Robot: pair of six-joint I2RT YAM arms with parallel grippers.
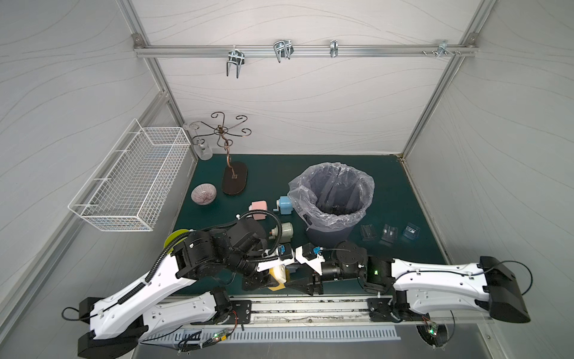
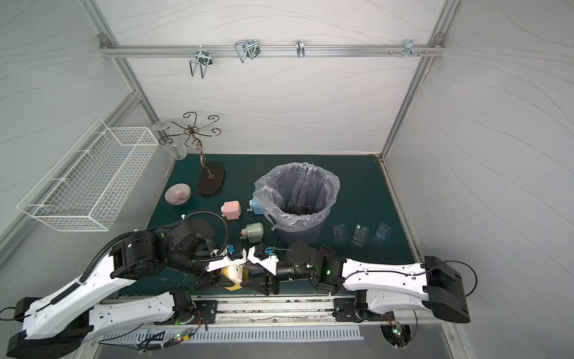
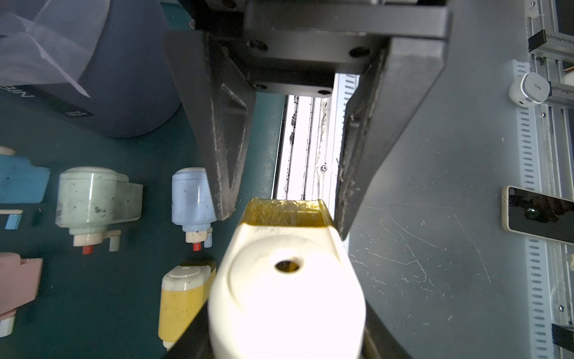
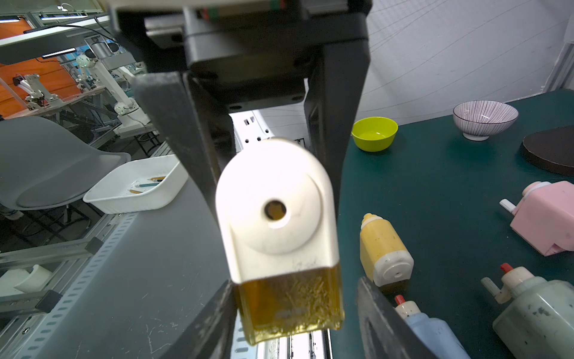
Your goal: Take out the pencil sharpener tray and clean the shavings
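A white sharpener (image 3: pixel 285 299) with a translucent amber tray (image 4: pixel 290 299) is held in my left gripper (image 1: pixel 269 278) at the front centre of the table, its fingers shut on it. The wrist views show a round hole in the white body. My right gripper (image 2: pixel 258 281) faces it from the right, its fingers part open at either side of the tray end; whether they touch it cannot be told. The lined bin (image 1: pixel 331 191) stands behind the right arm.
Several other sharpeners, pink (image 2: pixel 231 209), blue (image 1: pixel 284 204), green (image 3: pixel 95 203), pale blue (image 3: pixel 192 197) and yellow (image 3: pixel 182 302), stand nearby. Clear trays (image 1: pixel 388 234) lie right of the bin. A bowl (image 1: pixel 203 193) and metal stand (image 1: pixel 234 179) are at back left.
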